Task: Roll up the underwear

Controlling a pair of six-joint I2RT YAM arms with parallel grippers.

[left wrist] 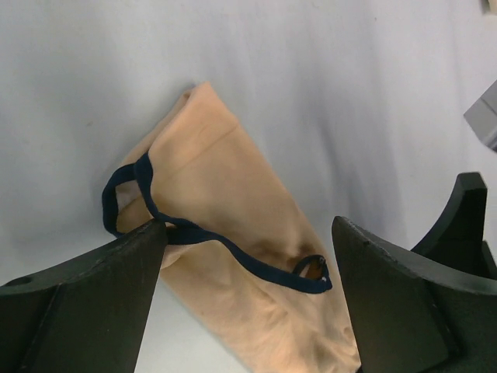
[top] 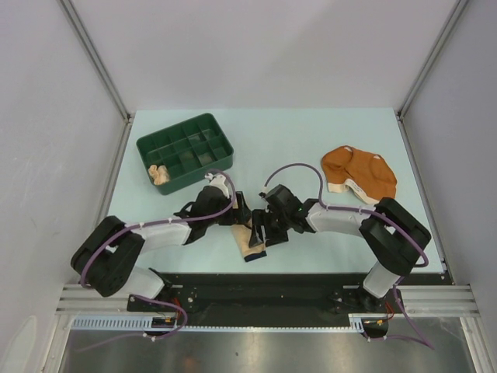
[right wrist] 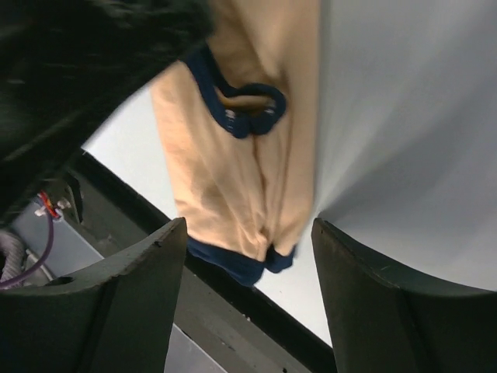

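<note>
The underwear, beige with navy bands (top: pixel 245 242), lies folded lengthwise in a narrow strip at the table's front middle. My left gripper (top: pixel 237 206) is over its back part; in the left wrist view its open fingers straddle the back end (left wrist: pixel 221 256), where the band is bunched. My right gripper (top: pixel 264 225) stands open over the front part; in the right wrist view the navy-edged front end (right wrist: pixel 248 217) lies between and just beyond its fingertips, with nothing visibly gripped.
A green divided box (top: pixel 186 136) with a few beige rolls is at the back left. A brown cloth with cream edge (top: pixel 357 171) lies at the right. The table's front edge is close below the underwear.
</note>
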